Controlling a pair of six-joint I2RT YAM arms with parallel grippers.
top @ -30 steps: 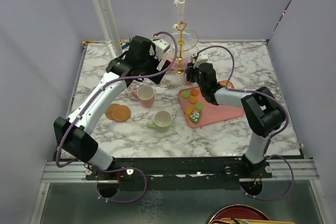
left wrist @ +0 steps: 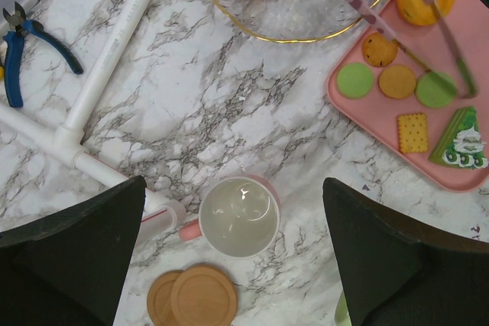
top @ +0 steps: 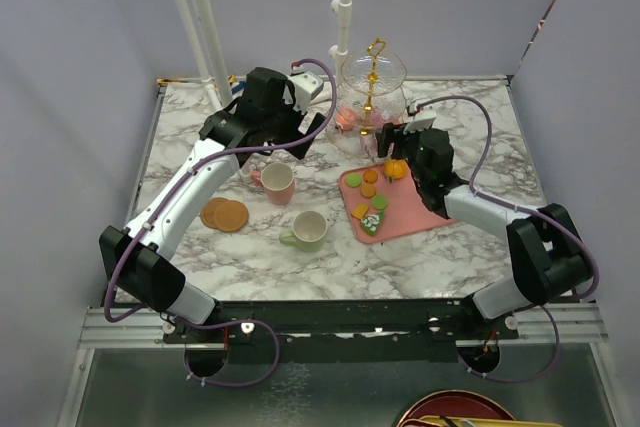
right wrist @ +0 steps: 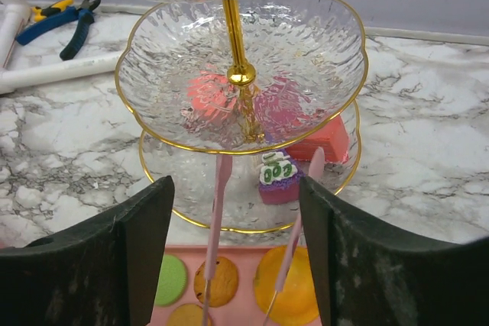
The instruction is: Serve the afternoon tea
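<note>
The tiered glass stand (right wrist: 241,74) holds pink pieces and a purple cake (right wrist: 276,190) on its lower tiers. Before it lies a pink tray (top: 420,217) with macarons (left wrist: 355,79), cookies, a cracker and a green cake slice (left wrist: 460,139). My right gripper, open and holding tong-like pink arms, hovers over the tray's back edge facing the stand. My left gripper stands open above the pink mug (left wrist: 239,215). A green mug (top: 310,228) sits in front.
Cork coasters (left wrist: 202,295) lie at left. White pipes (left wrist: 107,74) and pliers (left wrist: 34,43) lie at the back left. The marble table is clear at front and far right.
My right arm has moved rightward and back from the stand's post. The stand shifted right from a second ago. The left arm is nearly still.
</note>
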